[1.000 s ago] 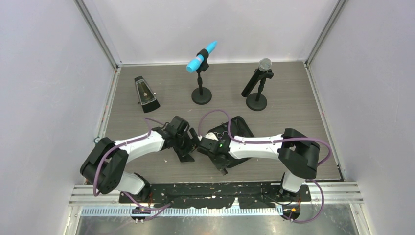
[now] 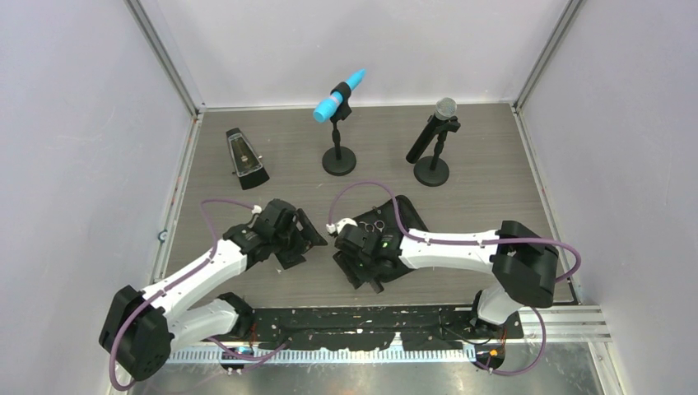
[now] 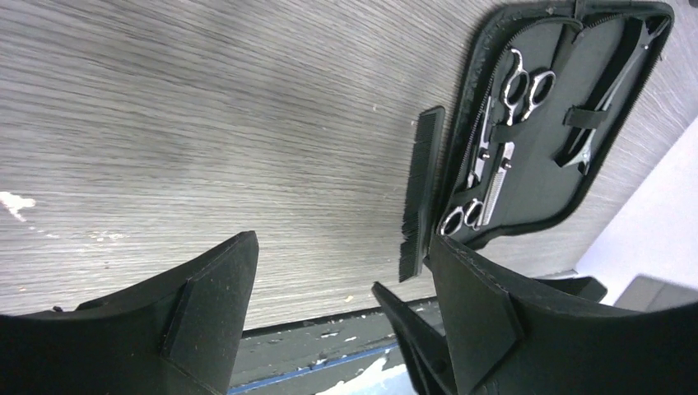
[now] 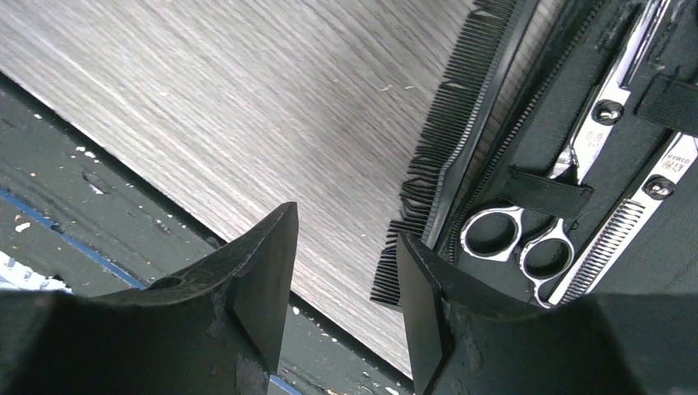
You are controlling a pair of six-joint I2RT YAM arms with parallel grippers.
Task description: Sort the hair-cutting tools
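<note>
An unzipped black case (image 3: 535,193) lies on the table with scissors (image 3: 527,86) in its left part, thinning scissors (image 3: 496,185) beside them, and another pair (image 3: 605,99) strapped in its right half. Along the outside of the case's left edge lies a black comb (image 4: 453,132), flat on the table. My right gripper is partly open over the comb's lower end; bare table shows between its fingers. To the left, away from the case, my left gripper stands open and empty. In the top view the right arm covers part of the case.
A metronome (image 2: 246,159) stands at the back left. Behind are a stand with a blue microphone (image 2: 338,96) and one with a black microphone (image 2: 432,132). Table between the left gripper and the metronome is clear.
My left arm has drawn back to the left, so a gap now parts the two grippers. The right gripper has shifted slightly and its fingers show more spread near the case.
</note>
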